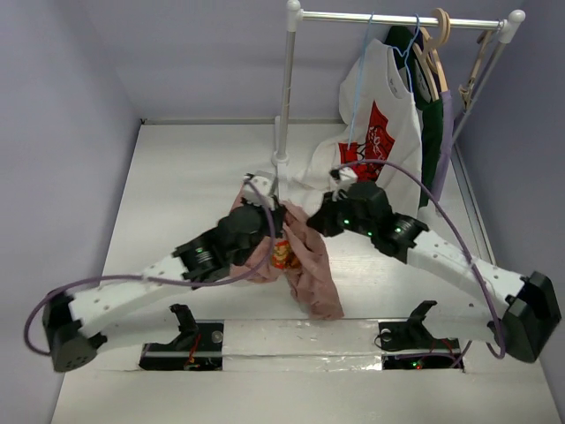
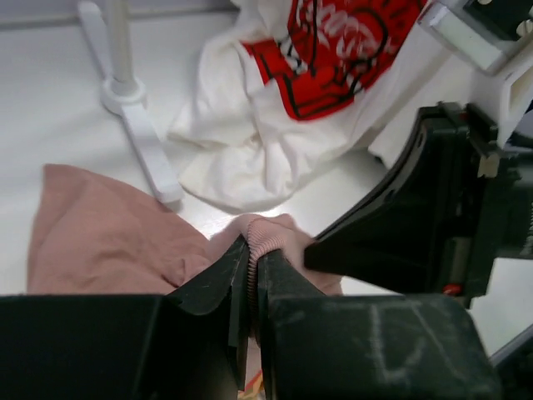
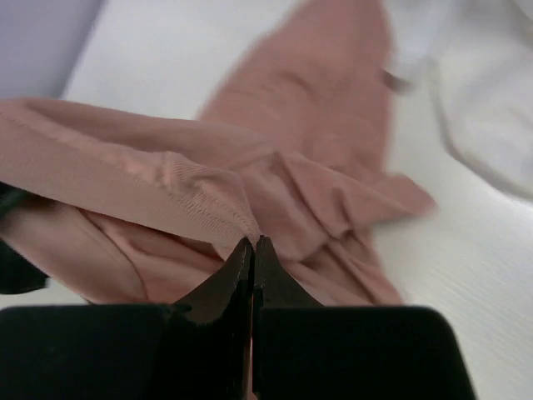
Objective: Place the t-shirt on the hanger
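Note:
The pink t-shirt [image 1: 313,274] lies bunched at mid-table, part of a red and yellow print [image 1: 282,255] showing between the arms. My left gripper [image 1: 281,217] is shut on its ribbed neckline [image 2: 265,237], which runs between the fingers in the left wrist view. Close by on the right, my right gripper [image 1: 316,223] is shut too, with the edge of the pink cloth [image 3: 212,217] pinched at its tips in the right wrist view. Wooden hangers [image 1: 441,34] hang from the rack's bar at top right; whether one is empty is hard to tell.
A white shirt with a red print [image 1: 393,102] hangs on the rack [image 1: 388,18], its lower part spread on the table behind the grippers. Green and purple garments [image 1: 447,141] hang beside it. The rack's left foot [image 1: 282,172] stands just behind the pink shirt. The table's left side is clear.

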